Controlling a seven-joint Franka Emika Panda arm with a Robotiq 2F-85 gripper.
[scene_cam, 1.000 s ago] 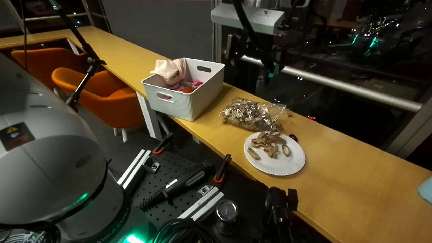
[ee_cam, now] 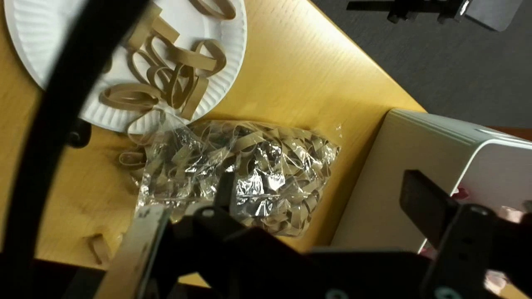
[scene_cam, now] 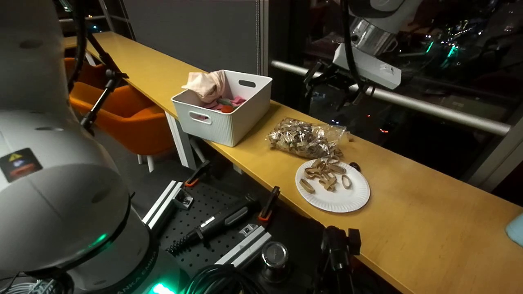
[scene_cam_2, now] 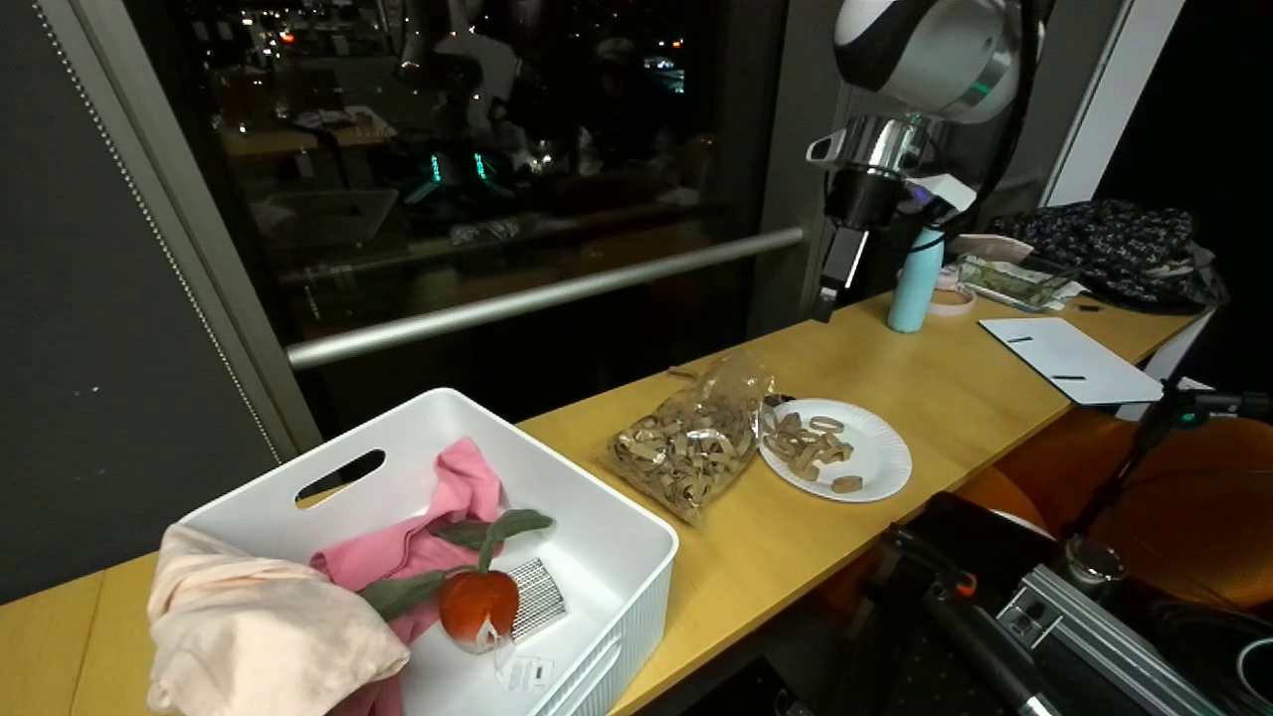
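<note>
My gripper hangs in the air above the table by the window, its fingers spread and nothing between them. The wrist view puts the open gripper over the gap between a clear plastic bag full of tan rubber bands and the white bin. Next to the bag, a white paper plate holds several loose tan bands. The white bin contains a pink cloth, a red fruit-like item with green leaves, and a pale peach cloth draped over its edge.
A light blue bottle and a white board occupy the table's far end. A metal rail runs along the window. Bare tabletop lies beyond the plate. One loose band rests on the wood near the bag.
In exterior view 1 the gripper has moved right and somewhat lower, with its body now tilted. The arm's near section has swung upright. Bag, plate and bin are where they were.
</note>
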